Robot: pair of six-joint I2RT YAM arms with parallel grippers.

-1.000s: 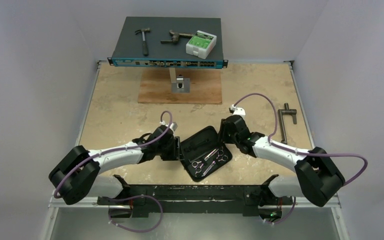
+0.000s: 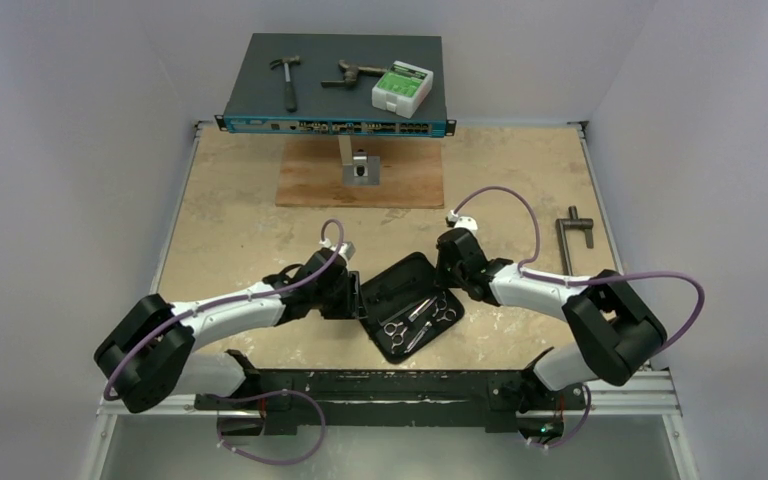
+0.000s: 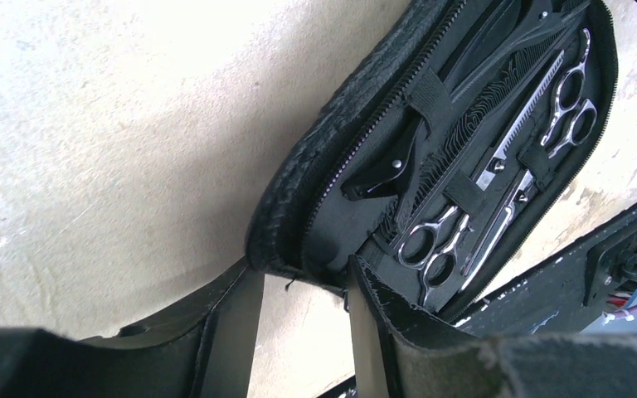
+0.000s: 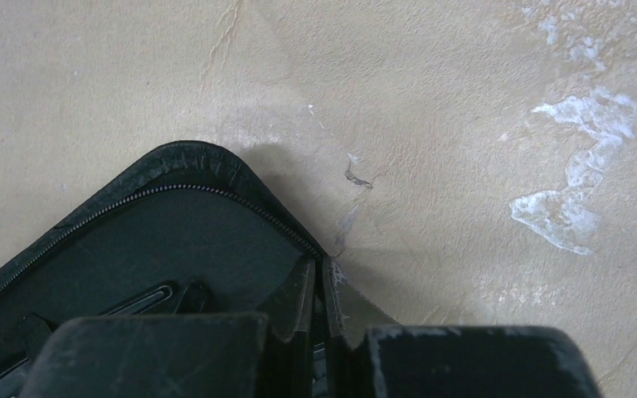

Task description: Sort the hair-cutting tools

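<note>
An open black zippered case point(image 2: 398, 275) lies on the table between both arms, holding scissors point(image 3: 433, 240), a thinning scissor point(image 3: 499, 162) and black tools in elastic loops. My left gripper is at the case's near-left end, its fingers part open around the edge; a firm hold cannot be told. My right gripper is shut at the zippered rim near the case's upper right corner, with nothing clearly seen between its fingers.
A raised dark rack unit point(image 2: 310, 85) at the back carries a hammer, another metal tool and a white box point(image 2: 403, 92). A metal tool point(image 2: 565, 250) lies at the right. Bare table surrounds the case.
My right gripper has moved a little leftward along the case's corner, its arm extending inward. My left arm has shifted only slightly; the case looks unmoved.
</note>
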